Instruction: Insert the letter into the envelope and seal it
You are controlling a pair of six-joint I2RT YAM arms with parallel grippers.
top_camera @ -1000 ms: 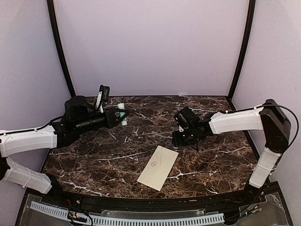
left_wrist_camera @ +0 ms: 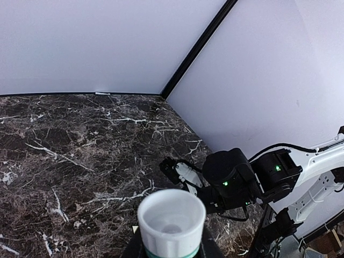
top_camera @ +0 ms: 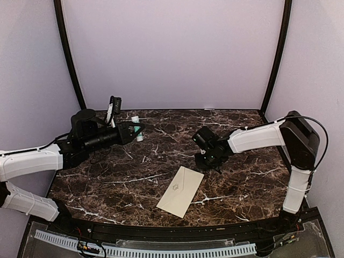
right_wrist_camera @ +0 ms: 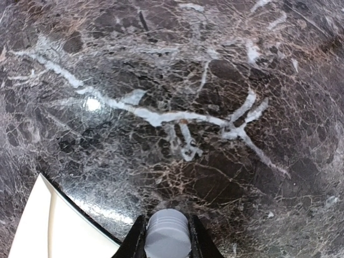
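A cream envelope [top_camera: 178,196] with a small printed emblem lies slanted at the front middle of the table. No separate letter can be made out. Off to the left, my left gripper [top_camera: 138,129] is raised and shut on a white and teal glue stick [top_camera: 135,119]; its uncapped end [left_wrist_camera: 172,212] faces the left wrist camera. Low over the table, just beyond the envelope's top corner, is my right gripper [top_camera: 200,163]. A pale round cap [right_wrist_camera: 167,235] sits between its fingers, close on both sides; whether they still press it cannot be told.
Dark marble with white veins covers the table [top_camera: 118,188], bare around the envelope. White walls [top_camera: 177,54] rise at the back and sides. A small white piece [top_camera: 209,109] lies at the back edge.
My right gripper has shifted left and slightly lower, towards the envelope's top corner. The left gripper, with the glue stick, has drifted a little left. The envelope has stayed put.
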